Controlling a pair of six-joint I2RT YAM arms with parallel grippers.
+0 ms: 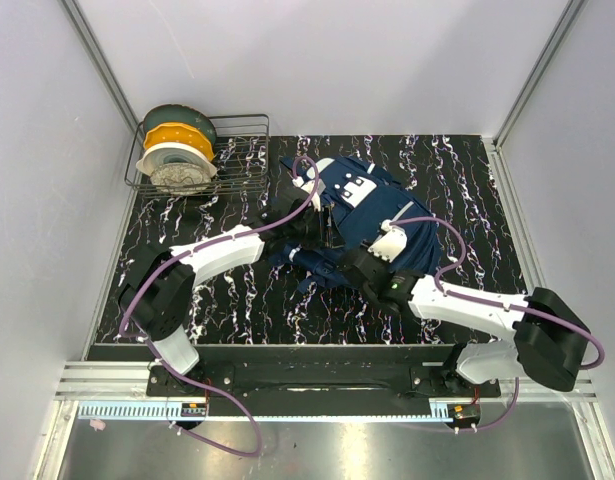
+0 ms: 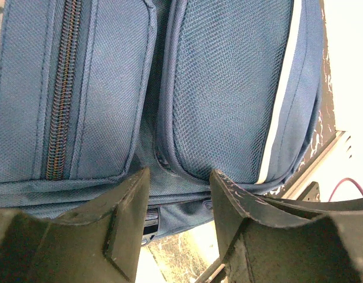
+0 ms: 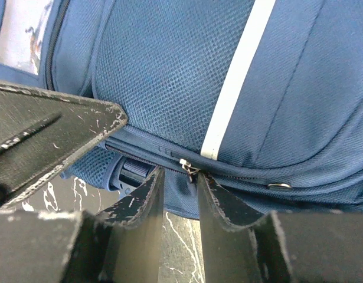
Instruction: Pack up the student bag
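The student bag is a dark blue fabric bag [image 1: 359, 205] lying on the dark marbled table. My left gripper [image 1: 332, 238] is over its middle; in the left wrist view the fingers [image 2: 131, 203] stand a little apart, shut on the folded blue edge of the bag [image 2: 228, 88]. Close by on the bag's near side is my right gripper [image 1: 351, 263]. Its fingers are open in the right wrist view, and a small metal zipper pull [image 3: 190, 169] shows at the gap by the right fingertip. A zipper runs along the bag's seam there. The bag's inside is hidden.
A black wire rack [image 1: 243, 180] with several plates stands at the back left. Free table [image 1: 477, 215] lies right of the bag, and also toward the front left. A black strap buckle [image 3: 134, 172] hangs near the right gripper.
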